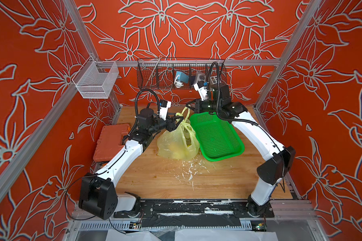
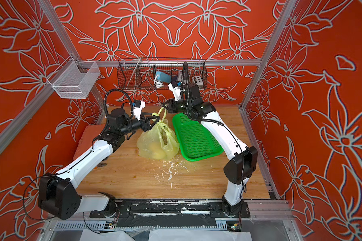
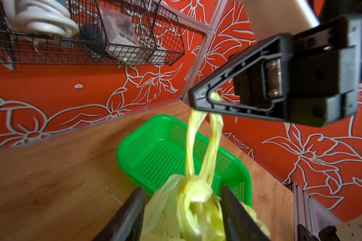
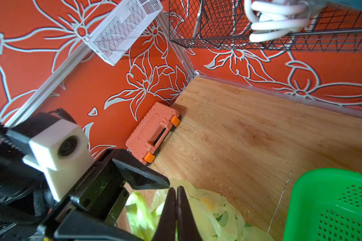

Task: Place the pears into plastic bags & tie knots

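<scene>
A translucent yellow plastic bag (image 1: 169,145) stands full on the table, pale rounded shapes showing dimly through its lower part. Its handle (image 3: 189,140) stretches up in two strands to my right gripper (image 1: 188,105), which is shut on that thin plastic. Under the strands, the left wrist view shows the bag's neck (image 3: 197,188) bunched in a knot-like lump. My left gripper is open, its fingers on either side of the view of this neck; contact cannot be made out. In the right wrist view the right fingertips (image 4: 171,195) meet above the bag.
A green perforated basket (image 1: 217,138), empty, sits right of the bag. An orange case (image 4: 152,132) lies at the left. A wire rack (image 1: 148,76) hangs on the back wall. White scratches and worn patches mark the clear table in front.
</scene>
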